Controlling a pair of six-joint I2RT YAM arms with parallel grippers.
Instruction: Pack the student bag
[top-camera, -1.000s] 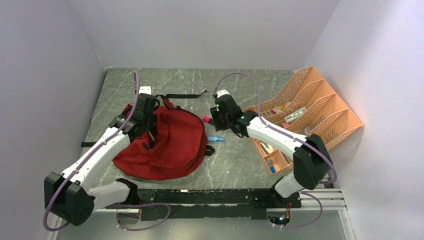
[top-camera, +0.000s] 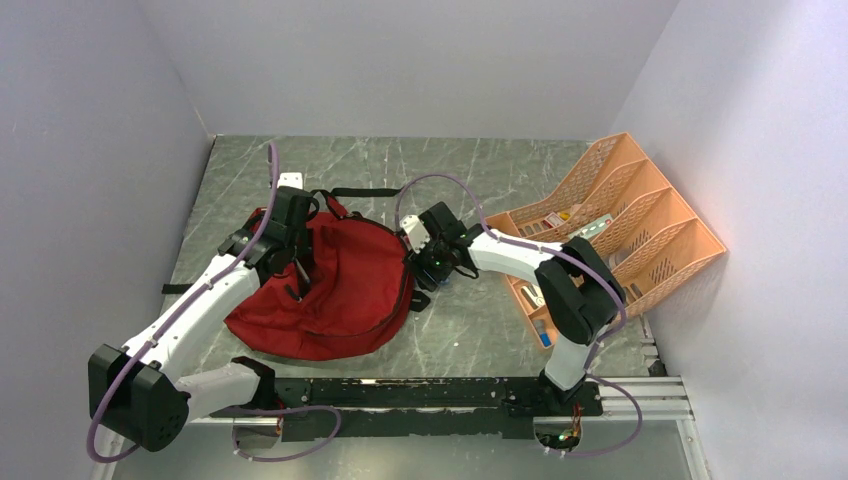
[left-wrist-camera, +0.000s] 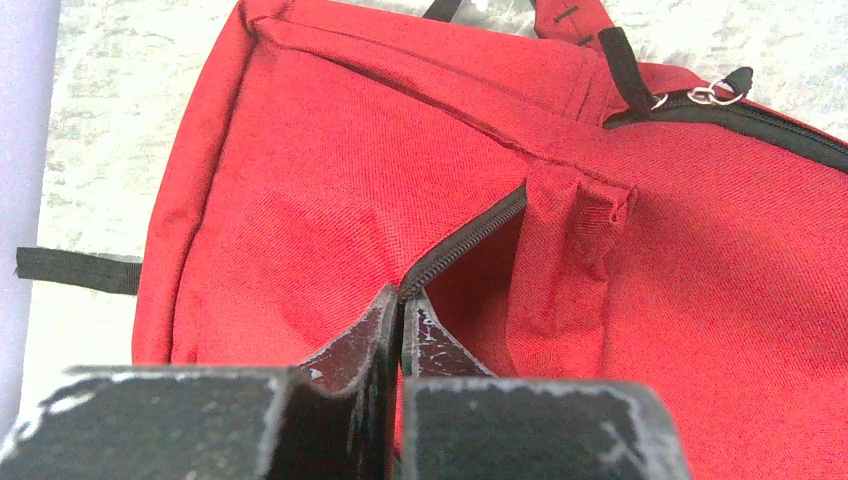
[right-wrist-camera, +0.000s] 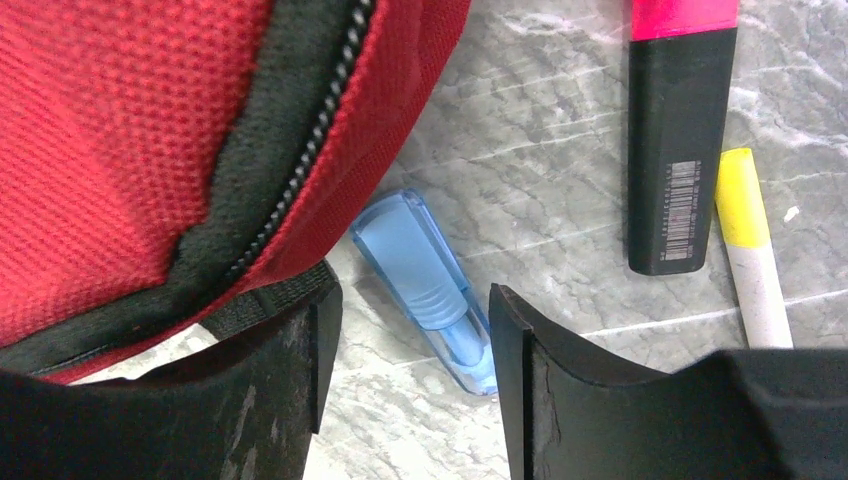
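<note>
The red bag (top-camera: 355, 290) lies open on the left of the table. My left gripper is shut on the zippered edge (left-wrist-camera: 465, 238) of an opening in the red cloth. Just beside the bag, my right gripper stands open above a blue highlighter (right-wrist-camera: 412, 262). In the right wrist view, its fingers (right-wrist-camera: 310, 350) are on either side of the highlighter, whose far end lies close to the bag's side. A black marker with a pink cap (right-wrist-camera: 680, 150) and a yellow-and-white stick (right-wrist-camera: 752, 245) lie to the right of it.
An orange organizer (top-camera: 690, 240) with several compartments and small items stands on the right. A black strap (top-camera: 365, 192) extends behind the bag. Free table lies at the back middle (top-camera: 470, 160) and front middle.
My right gripper has moved left and toward the front, from near the pink-capped marker to over the blue highlighter. The left arm and bag look unchanged.
</note>
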